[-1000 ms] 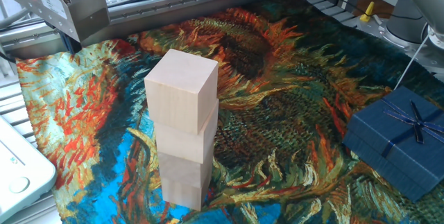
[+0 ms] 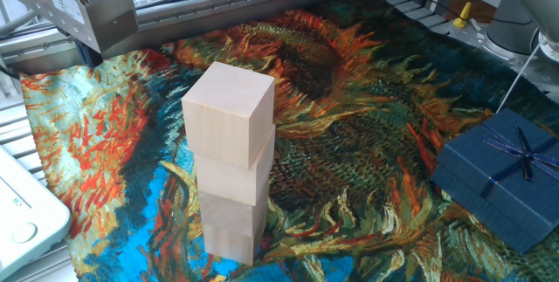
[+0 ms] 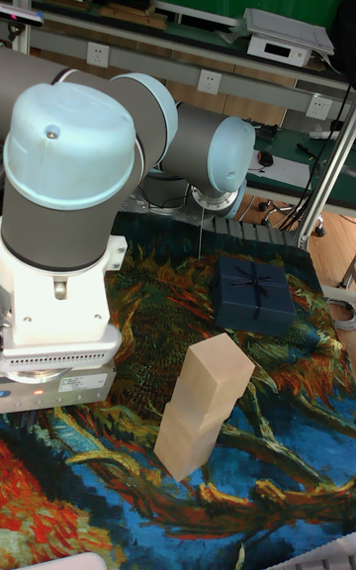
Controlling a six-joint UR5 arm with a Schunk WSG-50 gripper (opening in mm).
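Note:
Pale wooden blocks stand in a single upright stack [image 2: 229, 173] on the painted cloth, several high. The top block [image 2: 229, 112] sits a little out of line with the ones below it. From the other side, the same stack [image 3: 200, 407] stands clear of the arm. My gripper [image 2: 86, 48] is at the upper left in exterior view 2, apart from the stack, its metal housing cut by the frame edge. In exterior view 3 it hangs at the left under the arm. Its fingertips do not show clearly in either view, and I see no block at it.
A dark blue gift box [image 2: 502, 177] with a ribbon lies on the cloth at the right. A white device [image 2: 26, 216] sits at the left edge. Metal rails and cables line the back. Bare patterned cloth [image 2: 349, 142] lies between stack and box.

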